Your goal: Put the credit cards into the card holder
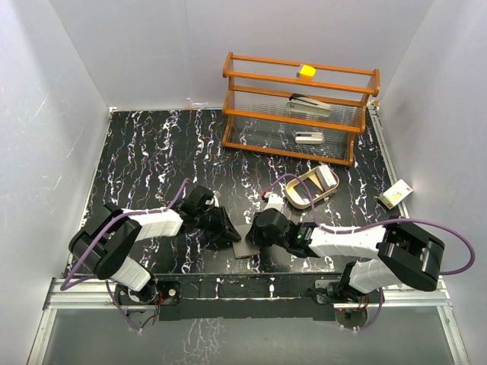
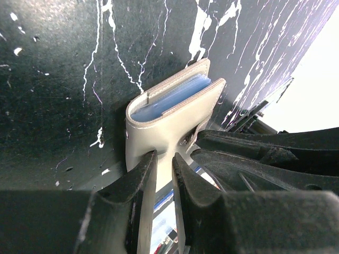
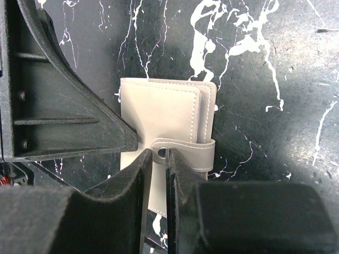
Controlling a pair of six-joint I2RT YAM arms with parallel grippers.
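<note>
The beige card holder [image 2: 159, 137] lies on the black marble surface between the two grippers, a blue card [image 2: 172, 95] inside its open pocket. My left gripper is shut on the holder's near side. My right gripper has its fingertips close together at the holder's snap strap [image 3: 188, 151]; whether it grips the strap is unclear. In the top view both arms meet over the holder [image 1: 245, 245] at the front middle.
A tray [image 1: 312, 196] with contents lies right of centre, below a wooden rack [image 1: 289, 152] holding staplers. A small box [image 1: 396, 192] sits at the right edge. The back left is clear.
</note>
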